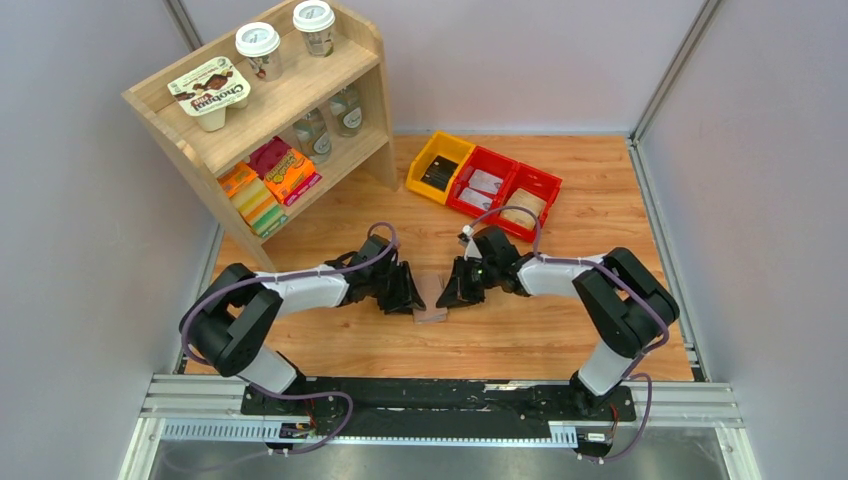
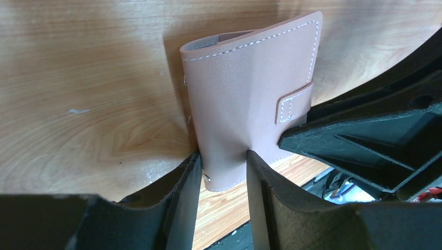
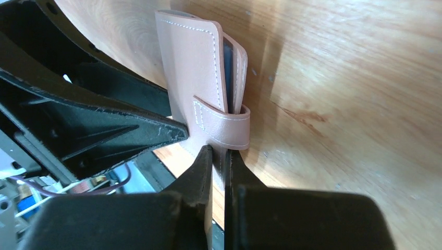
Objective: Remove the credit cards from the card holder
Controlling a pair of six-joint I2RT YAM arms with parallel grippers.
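Note:
A pinkish-tan leather card holder [image 1: 429, 292] with stitched edges and a snap flap [image 2: 293, 104] lies on the wooden table between both grippers. My left gripper is shut on the holder at its folded side. My right gripper is shut on the opposite side, by the flap strap, which still lies across the opening in the right wrist view. A dark inner layer [image 3: 227, 73] shows between the holder's covers; no card can be clearly made out.
A wooden shelf [image 1: 300, 90] with cups, jars and snack boxes stands at the back left. Yellow [image 1: 450, 142] and red [image 1: 550, 182] bins sit at the back right. The front table edge is close below the holder.

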